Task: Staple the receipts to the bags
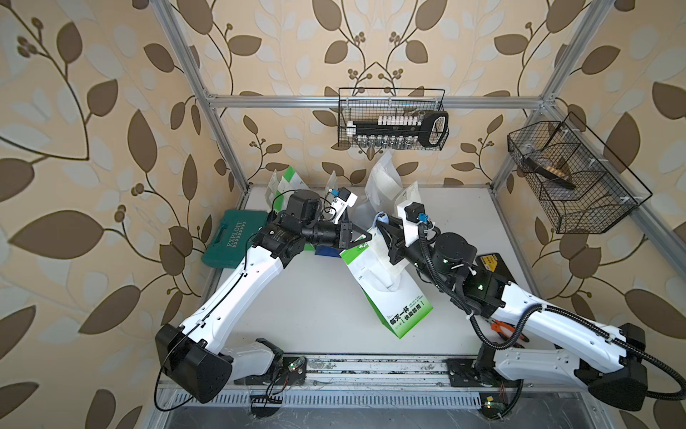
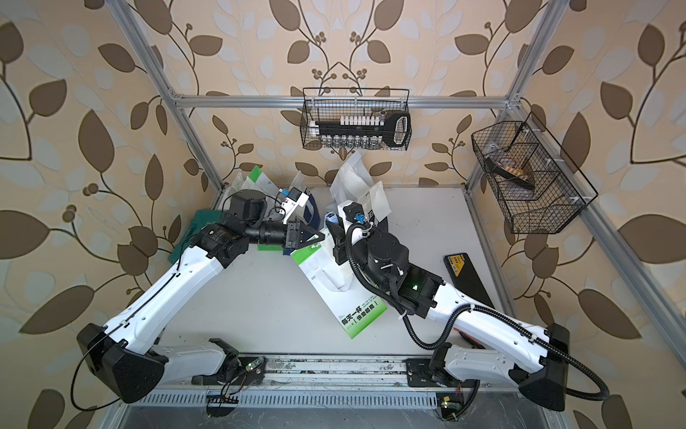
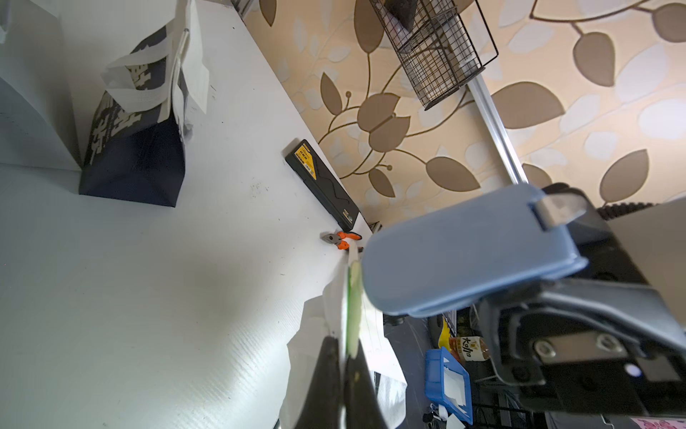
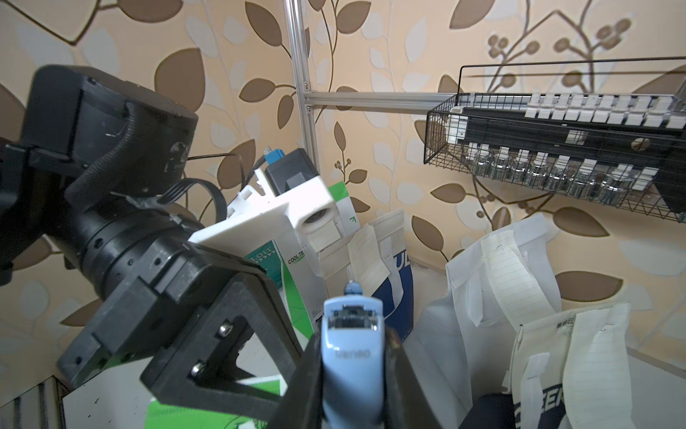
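Note:
The white and green paper bag (image 1: pixel 403 307) hangs tilted at the middle of the table, its upper edge pinched by my left gripper (image 1: pixel 369 237), which is shut on it. In the left wrist view the bag's edge (image 3: pixel 353 307) runs up from the dark fingertips. A pale paper slip (image 1: pixel 389 261), seemingly the receipt, lies against the bag's upper part. My right gripper is shut on a light blue stapler (image 4: pixel 353 357). The stapler (image 3: pixel 464 246) looms beside the bag's top edge; whether it touches the paper cannot be told.
Behind stand several paper bags, including a grey-white one (image 1: pixel 383 182) and a navy one (image 3: pixel 139 136) with slips at its top. A teal case (image 1: pixel 234 237) lies left. The black box (image 3: pixel 321 184) and orange-handled pliers (image 3: pixel 341 239) are at the right. The front table is clear.

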